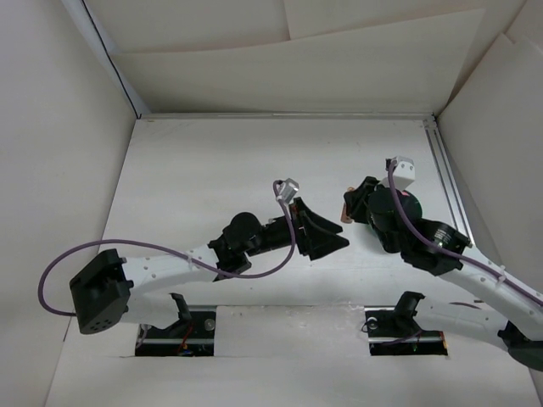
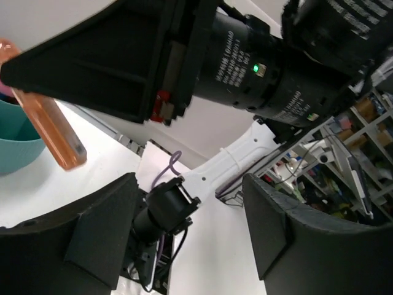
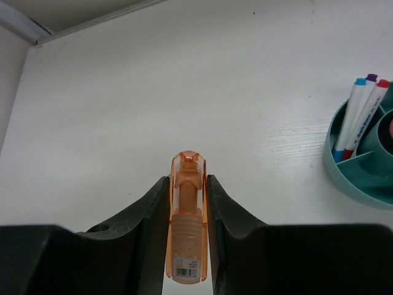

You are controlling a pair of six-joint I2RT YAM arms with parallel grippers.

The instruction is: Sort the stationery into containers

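Note:
An orange-brown glue bottle is held upright in my right gripper, shut on it; it also shows in the left wrist view (image 2: 52,126). A teal divided holder (image 3: 356,175) at the right holds several white markers (image 3: 350,117) with coloured caps; in the top view my right arm mostly hides it. My left gripper hangs over the middle of the table, left of the right gripper, fingers apart with nothing visible between them.
The white table (image 1: 187,170) is clear on the left and at the back. Pale walls enclose it on three sides.

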